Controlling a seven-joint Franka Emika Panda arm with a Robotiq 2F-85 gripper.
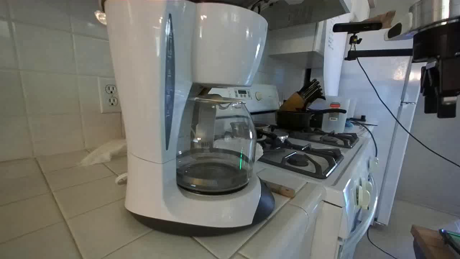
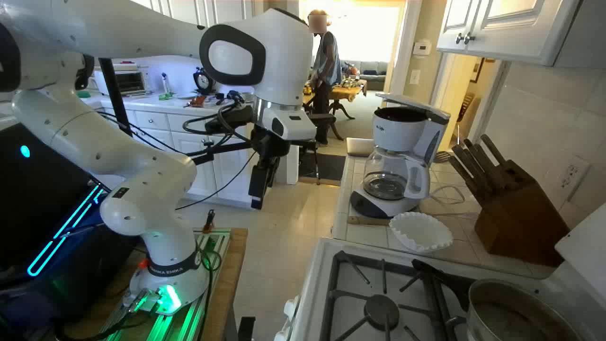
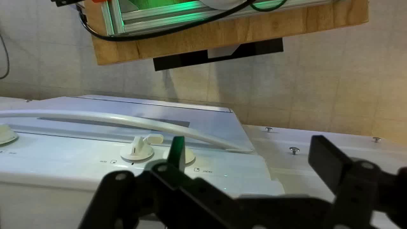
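My gripper is open, its two black fingers spread wide with nothing between them. In the second exterior view the gripper (image 2: pixel 260 184) hangs in the air over the floor, left of the counter and stove, touching nothing. A white coffee maker (image 2: pixel 396 131) stands on the tiled counter, well apart from the gripper; its lid looks raised. The glass carafe (image 1: pixel 215 146) sits on its base and looks empty. A white paper coffee filter (image 2: pixel 421 232) lies on the counter between the coffee maker and the stove.
A wooden knife block (image 2: pixel 520 213) stands against the wall. On the stove are black grates (image 2: pixel 381 309) and a pot (image 2: pixel 520 309). The stove knobs (image 3: pixel 137 149) and oven handle (image 3: pixel 114 117) jut out below the gripper. Open floor (image 2: pixel 281 244) separates the arm's table from the stove.
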